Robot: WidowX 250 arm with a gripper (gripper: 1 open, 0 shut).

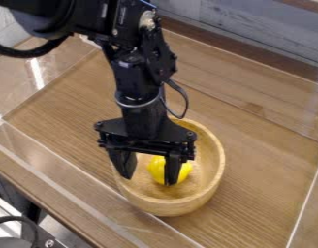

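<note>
My black gripper [146, 159] hangs down into a light wooden bowl [188, 198], its fingers open, the right one in front of a yellow round object [174, 171]. The yellow object sits in the bowl, partly hidden behind the fingers; whether the fingers touch it is unclear.
The wooden table [259, 126] has free room to the right of the bowl and behind it. A pale wall [252, 29] runs along the back. A clear strip lies along the near left edge, with a dark cable at the bottom left.
</note>
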